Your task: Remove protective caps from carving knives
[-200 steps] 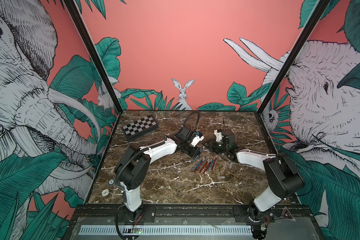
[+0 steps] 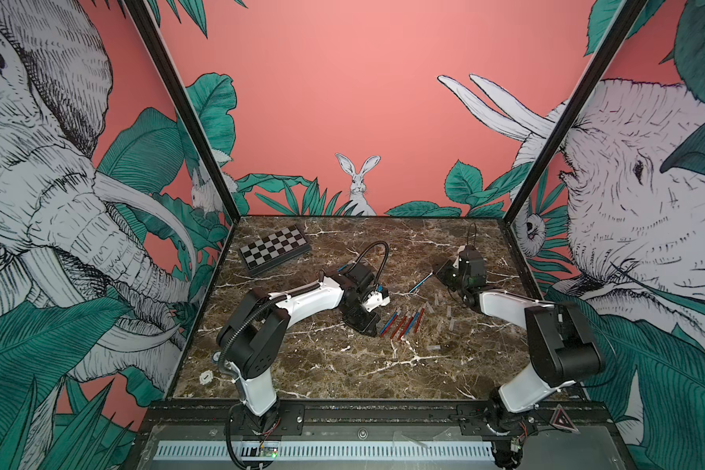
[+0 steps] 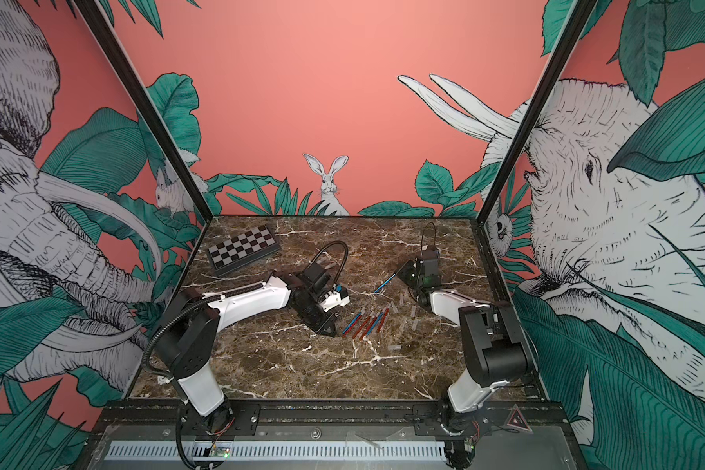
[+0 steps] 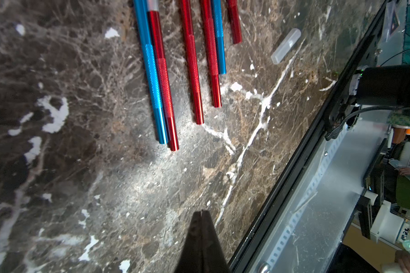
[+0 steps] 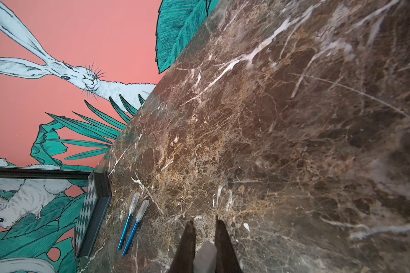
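My right gripper is shut on a blue knife, which slants down-left from it; in the right wrist view a pale piece shows between its fingers. My left gripper is shut, nothing visible between its fingers, left of a row of red and blue knives lying on the table. Several clear caps lie loose right of the row, one in the left wrist view. Two blue knives with pale caps lie near the checkered case, seen in the right wrist view.
The checkered case stands at the back left of the marble table. The back centre and front of the table are largely clear. The table's front rail runs beside the left wrist view's scene.
My right gripper has moved right and up in the top left view, carrying the blue knife. My left gripper has moved down-left, away from where the two grippers were close together.
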